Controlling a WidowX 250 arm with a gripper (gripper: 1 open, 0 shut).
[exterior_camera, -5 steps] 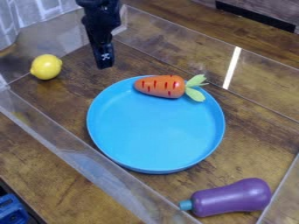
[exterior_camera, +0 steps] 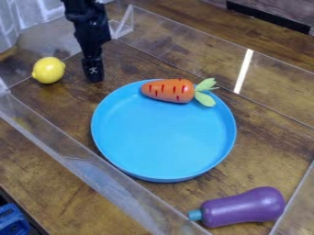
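My black gripper (exterior_camera: 94, 70) reaches down from the top left and hangs low over the wooden table, just to the right of a yellow lemon (exterior_camera: 50, 70). It is open, and I see nothing held in it. A toy carrot (exterior_camera: 167, 90) with green leaves lies on the back rim area of a blue plate (exterior_camera: 163, 136). A purple toy eggplant (exterior_camera: 243, 207) lies at the bottom right.
Clear plastic walls (exterior_camera: 73, 151) border the workspace on the left and front. The table (exterior_camera: 263, 110) is bare to the right of the plate and behind it. A blue object (exterior_camera: 10, 218) sits at the bottom left corner.
Over the last second my gripper has moved left and downward, from above and behind the plate to lower beside the lemon. The objects have not moved.
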